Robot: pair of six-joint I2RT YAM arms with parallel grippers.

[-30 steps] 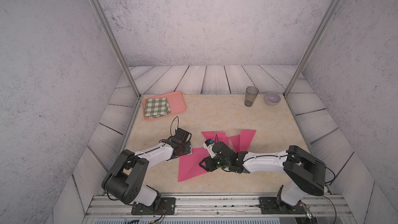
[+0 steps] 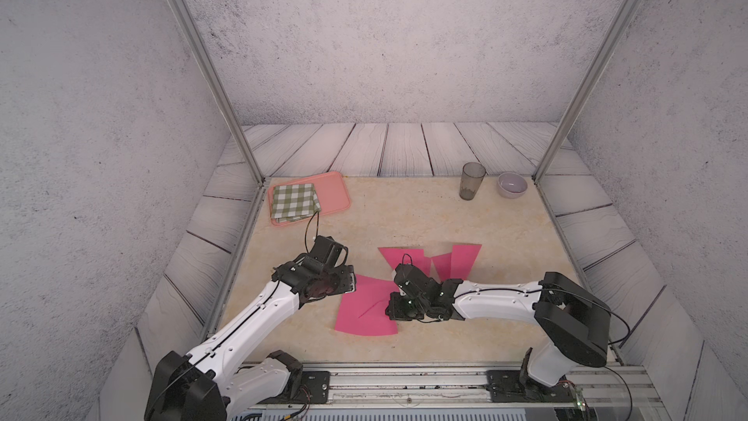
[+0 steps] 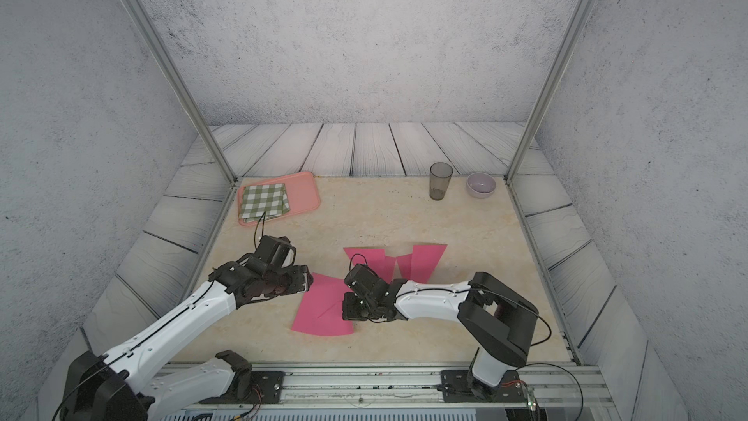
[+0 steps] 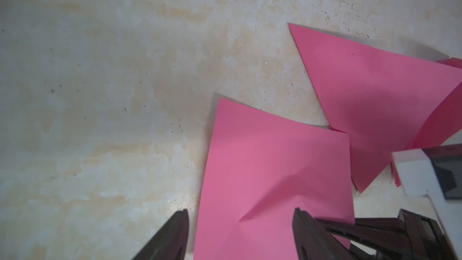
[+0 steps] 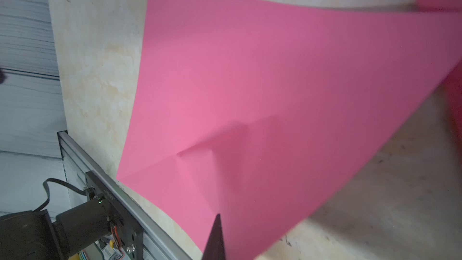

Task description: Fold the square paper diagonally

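A pink square paper [image 2: 362,312] lies near the front middle, creased around a short diagonal ridge [image 4: 267,197] and slightly bowed. In the right wrist view its surface [image 5: 264,67] rises toward my right gripper [image 3: 354,312], which is over its right part and shut; whether paper is pinched between the fingertips is hard to tell, as they are mostly hidden. My left gripper stands open above the paper's left side, nothing between its fingers.
Behind lie more pink folded pieces [image 2: 463,261]. A pink tray [image 2: 335,195] with a checked cloth [image 2: 294,200] sits back left; a glass [image 2: 471,181] and bowl [image 2: 512,185] back right. The middle back is clear.
My left gripper has risen well up and moved a little toward the front. My right gripper has moved slightly right, and the paper's near edge has changed shape.
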